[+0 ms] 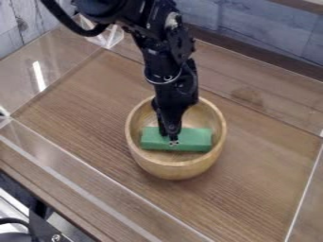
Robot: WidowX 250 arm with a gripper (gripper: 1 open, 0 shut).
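A wooden bowl [177, 164] sits on the table with a green block [192, 140] lying inside it. The black gripper [171, 134] reaches down from above into the bowl, its tips at the top of the block near its middle. The fingers look shut; whether anything is between them is hard to see, as the arm covers that spot.
The wooden table [83, 137] has free room left and right of the bowl. A white wall stands at the upper left, with clear plastic beside the arm. Cables and dark hardware lie past the near left edge.
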